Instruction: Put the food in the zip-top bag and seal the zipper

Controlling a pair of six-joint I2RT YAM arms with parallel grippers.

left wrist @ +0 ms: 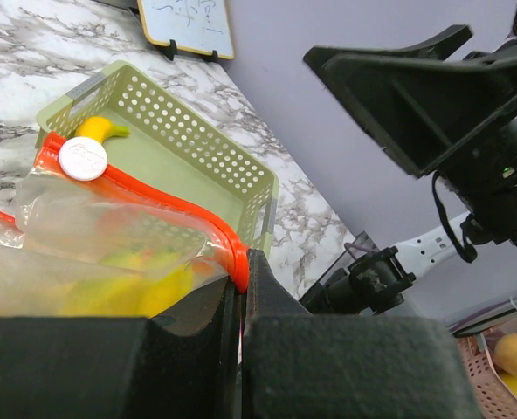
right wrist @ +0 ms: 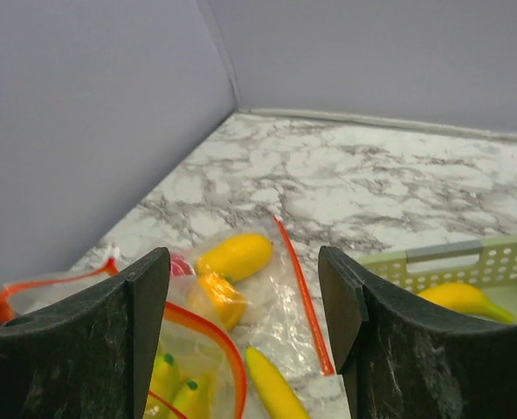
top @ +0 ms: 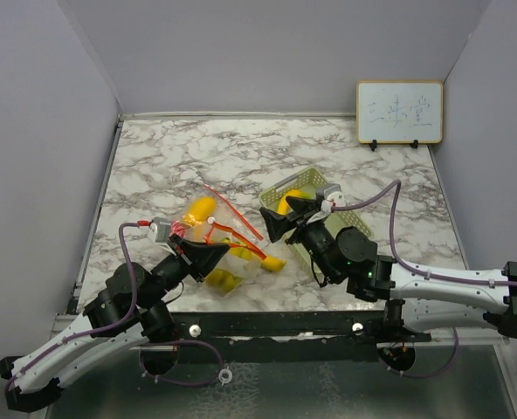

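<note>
The clear zip bag with its red zipper edge (top: 248, 244) lies mouth toward the right, yellow food inside. My left gripper is shut on the bag's red rim. A banana's yellow end (top: 272, 263) sticks out past that rim over the table; in the right wrist view this banana (right wrist: 274, 384) shows between the two red edges, its other end running out of the picture at the bottom. My right gripper (top: 286, 215) stands open above the basket's left side, nothing between its fingers. Another banana (right wrist: 464, 298) lies in the green basket, partly covered by the right gripper in the top view.
The green basket (left wrist: 189, 131) stands right of the bag, its floor mostly bare. A small whiteboard (top: 400, 112) stands at the back right. Open marble table (top: 189, 148) lies behind the bag and basket. The right forearm crosses the front right.
</note>
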